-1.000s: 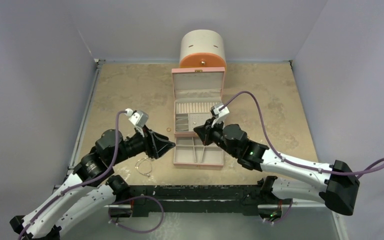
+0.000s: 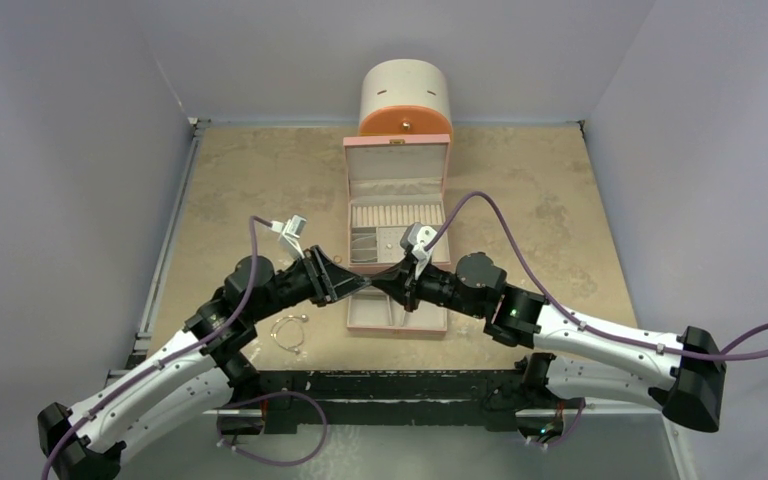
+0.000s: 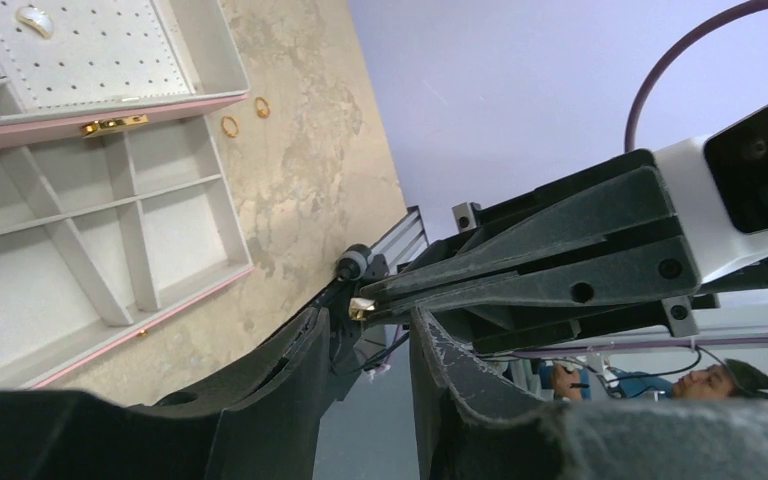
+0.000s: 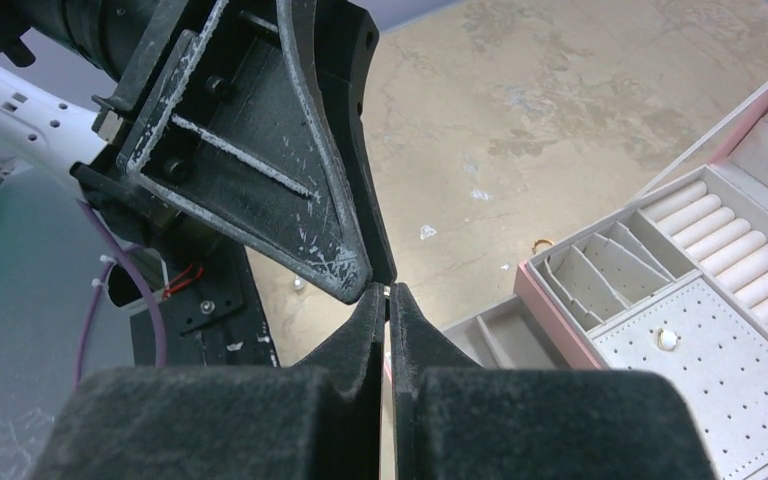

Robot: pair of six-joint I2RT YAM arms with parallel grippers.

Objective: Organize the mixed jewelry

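Over the front drawer tray of the pink jewelry box, my two grippers meet tip to tip. My right gripper is shut, and a small white-and-gold earring shows at its fingertips in the left wrist view. The left gripper has its fingers apart on either side of that earring, seemingly not closed on it. On the dotted pad lies a similar white-and-gold earring. Two gold rings rest on the table beside the box. A bracelet lies at front left.
Behind the open box, whose lid stands up, is a white and orange drum-shaped container. Ring rolls and small divided compartments fill the back part. Both sides of the table are largely clear.
The left gripper has moved right and the right gripper left and slightly down, so their tips now meet above the front tray. Before, a gap lay between them.
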